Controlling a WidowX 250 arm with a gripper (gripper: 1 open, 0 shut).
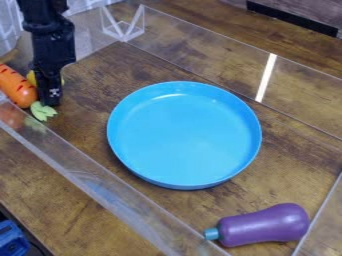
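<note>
My black gripper point(48, 92) reaches down at the upper left, its fingertips low beside an orange toy carrot point(19, 88) with a pale green top point(43, 112). A yellow object is partly hidden behind the gripper. I cannot tell how far the fingers stand apart or whether anything is between them. A blue round plate point(185, 134) lies in the middle, and a purple toy eggplant point(262, 225) lies at the bottom right.
Clear plastic walls point(144, 220) border the wooden surface. Bare wood lies between the gripper and the plate and to the plate's right. A blue object sits at the lower left edge.
</note>
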